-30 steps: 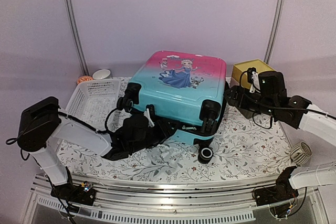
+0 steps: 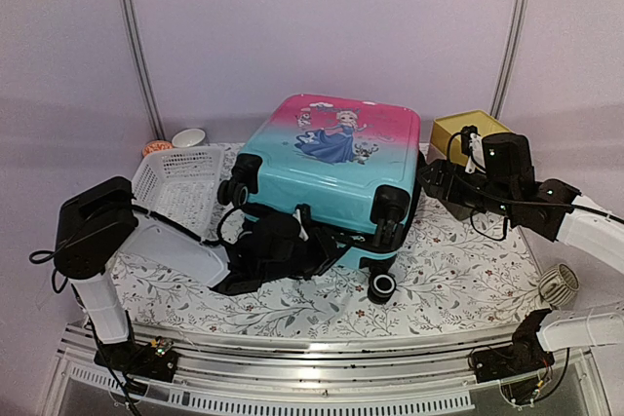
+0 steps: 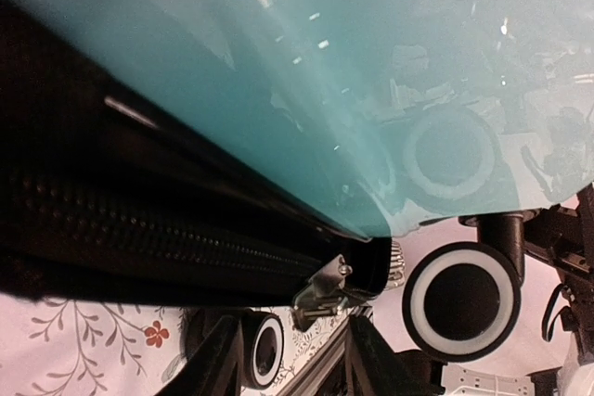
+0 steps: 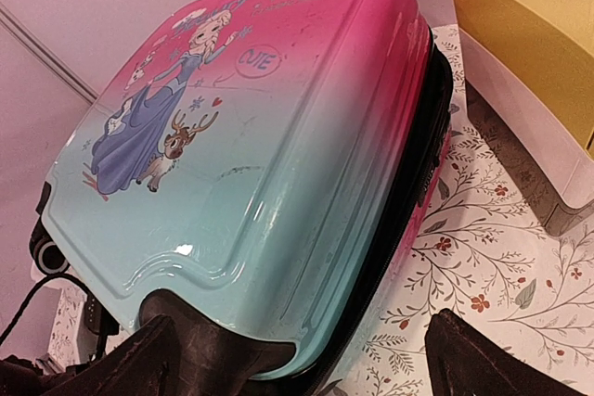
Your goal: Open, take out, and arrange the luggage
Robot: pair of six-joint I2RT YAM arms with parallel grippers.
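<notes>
The pink-to-teal suitcase with a cartoon princess lies flat, lid closed, in the middle. At its front side my left gripper is close to the dark zip band; in the left wrist view a metal zipper pull sits just beyond the parted fingers of this gripper. My right gripper hangs by the suitcase's right side; in the right wrist view its fingers are wide open beside the front corner, with nothing seen held.
A white basket stands left, a yellow box back right, a mug at the right edge. One of the suitcase's black wheels sticks out at its front. Bowls stand at back left.
My left arm has moved to the right along the suitcase's front, towards the zipper pull. The suitcase and right arm look unchanged.
</notes>
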